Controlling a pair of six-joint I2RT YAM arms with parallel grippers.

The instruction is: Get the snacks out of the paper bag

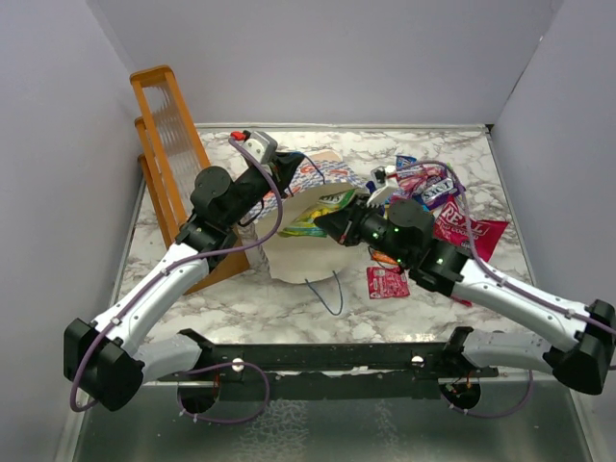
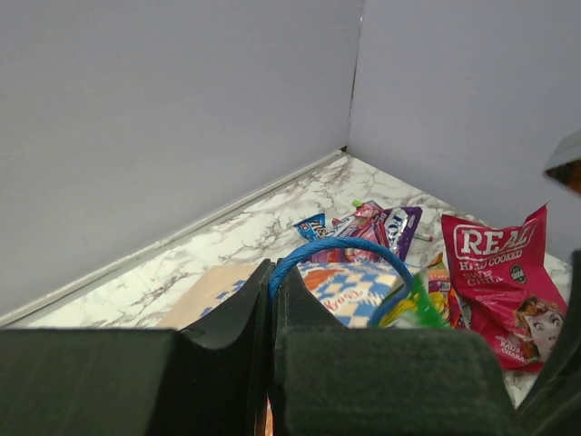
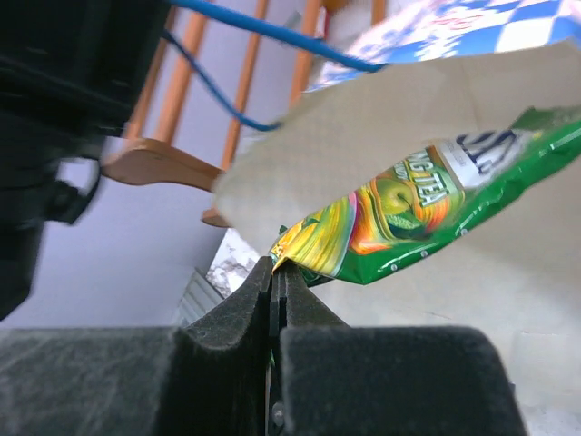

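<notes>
A green and yellow snack pack (image 1: 325, 206) lies across the mouth of the paper bag (image 1: 298, 262), against its pale inside. My right gripper is shut on the pack's yellow-striped corner; its printed fruit side (image 3: 408, 204) faces the camera. Above the bag's left side, my left gripper pinches the blue cord handle (image 2: 349, 242) partway along its loop, which holds the bag's upper side up. The other blue handle (image 1: 325, 297) droops in front of the bag. The bag's depths are hidden from me.
Several snack packs lie to the right, including a red REAL bag (image 2: 499, 282), a purple pack (image 1: 438, 192) and a flat red packet (image 1: 387, 283). A wooden rack (image 1: 171, 135) stands at the left. Bare marble (image 1: 231, 316) shows in front.
</notes>
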